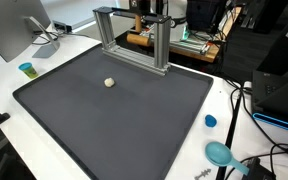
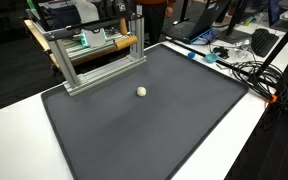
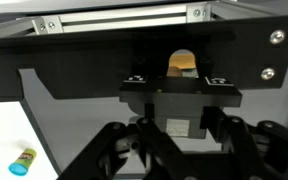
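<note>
Just beyond my gripper, an orange-brown tool (image 3: 182, 62), perhaps a mallet, shows against the rack's black beam (image 3: 94, 68) in the wrist view. The fingers are closed around part of it, though dark shapes hide the exact contact. In exterior view 1 the orange cylinder-like end of the tool (image 1: 139, 40) lies level between the rack's posts, above the board. The same orange-brown end (image 2: 123, 43) appears beside the rack's right post in exterior view 2. The rack (image 1: 160, 62) stands upright at the board's far edge, and its top is in view.
A small round cream piece (image 2: 141, 91) lies alone on the dark grey board (image 2: 134, 130), otherwise clear. A teal-and-yellow cup (image 1: 27, 70) stands left of the board. On the right are a blue piece (image 1: 210, 121) and a turquoise ladle-like thing (image 1: 222, 155).
</note>
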